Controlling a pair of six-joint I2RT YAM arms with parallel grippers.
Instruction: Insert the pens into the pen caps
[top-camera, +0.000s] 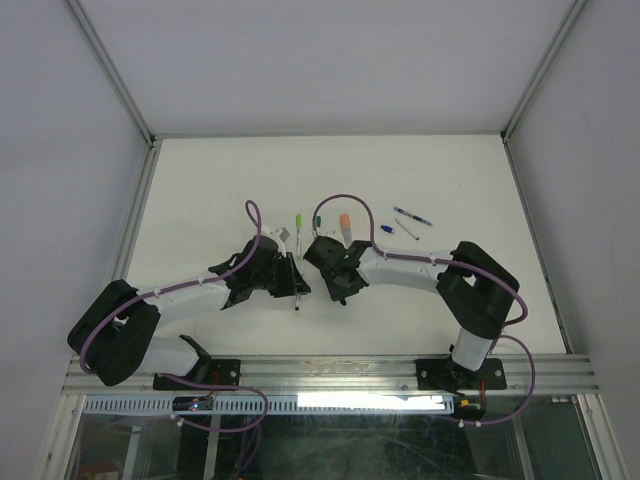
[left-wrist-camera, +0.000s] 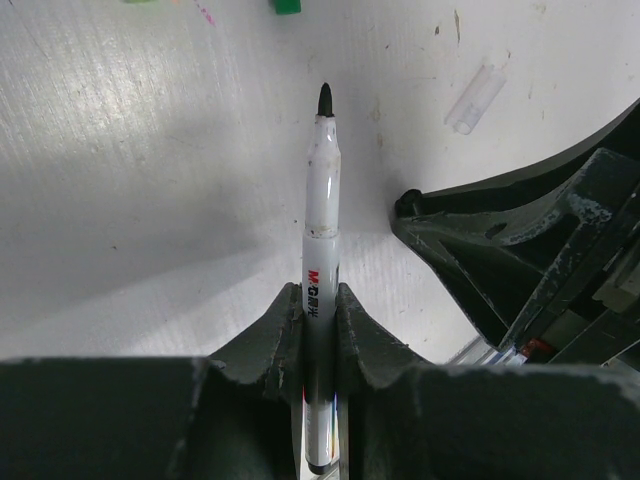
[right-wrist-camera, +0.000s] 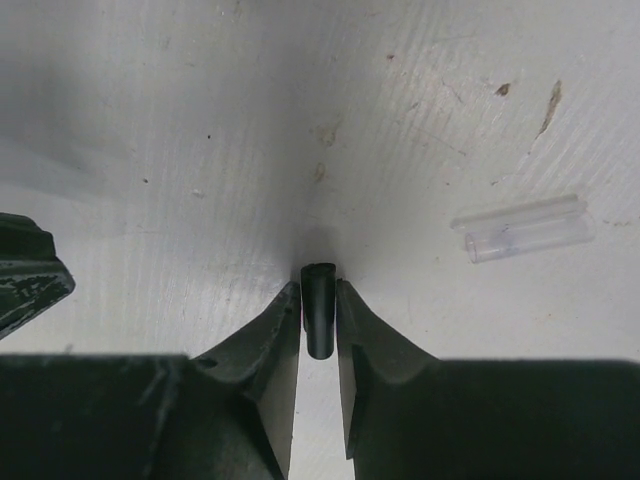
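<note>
My left gripper is shut on a white marker pen (left-wrist-camera: 322, 190), its black tip uncovered and pointing up the left wrist view. My right gripper is shut on a black pen cap (right-wrist-camera: 319, 310), low over the table, right of the pen in the top view (top-camera: 340, 298). The cap's open end cannot be made out. A clear plastic piece (right-wrist-camera: 522, 235) lies beside the right fingers.
Behind the grippers lie pens with green (top-camera: 298, 220) and orange (top-camera: 345, 220) ends. A blue cap (top-camera: 387, 229), a blue pen (top-camera: 412, 216) and a thin pen (top-camera: 406, 229) lie at the back right. The left table area is clear.
</note>
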